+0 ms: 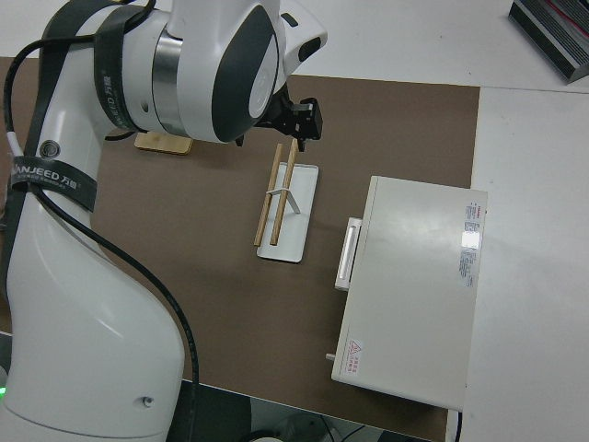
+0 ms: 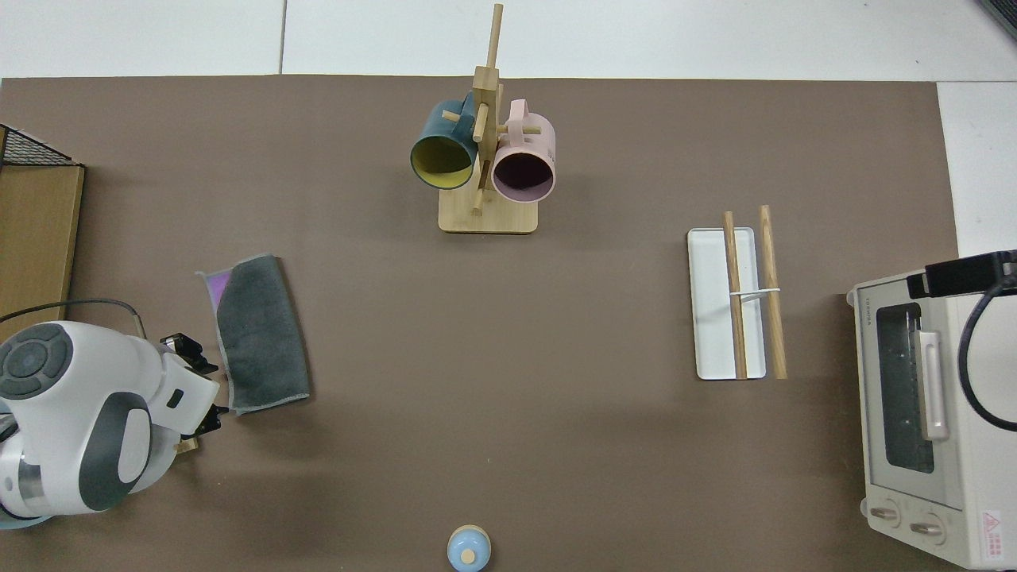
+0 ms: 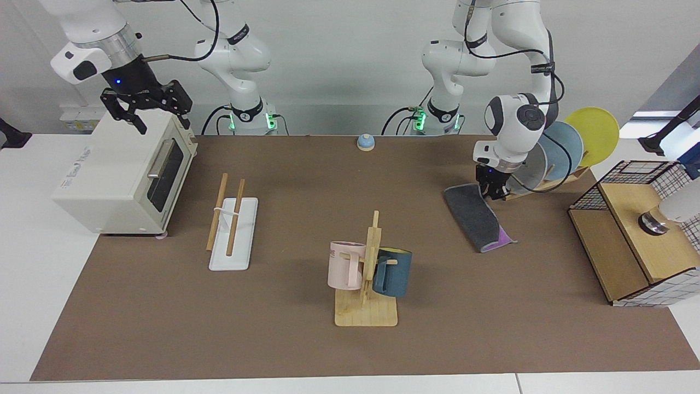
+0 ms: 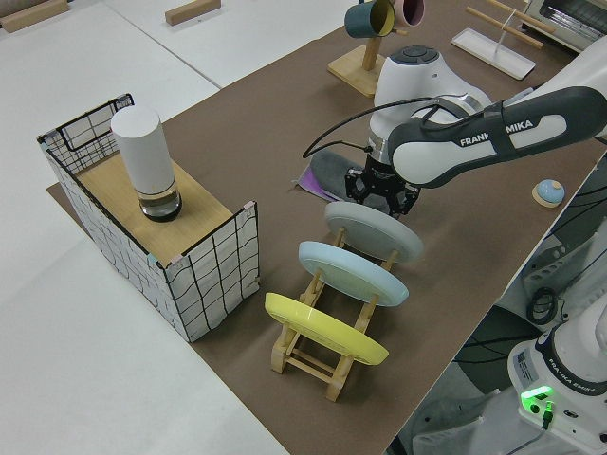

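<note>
One black gripper (image 3: 492, 187) is low beside a grey-and-purple cloth (image 3: 476, 220) (image 2: 262, 334), near the plate rack; in the top view it is mostly under the white arm, and whether it is open or shut is unclear. The other gripper (image 3: 141, 118) hangs over the white oven (image 3: 111, 184) (image 2: 972, 381), its fingertips pointing down. The plate rack holds grey, blue (image 4: 351, 275) and yellow (image 4: 327, 332) plates. A wooden mug tree (image 2: 486, 210) carries a teal mug (image 2: 438, 143) and a pink mug (image 2: 534, 143).
A white stand with two wooden bars (image 2: 710, 295) stands beside the oven. A small blue round object (image 2: 469, 548) lies at the table edge. A wire-sided wooden shelf (image 4: 194, 209) is beside the plate rack. The middle of the brown mat is clear.
</note>
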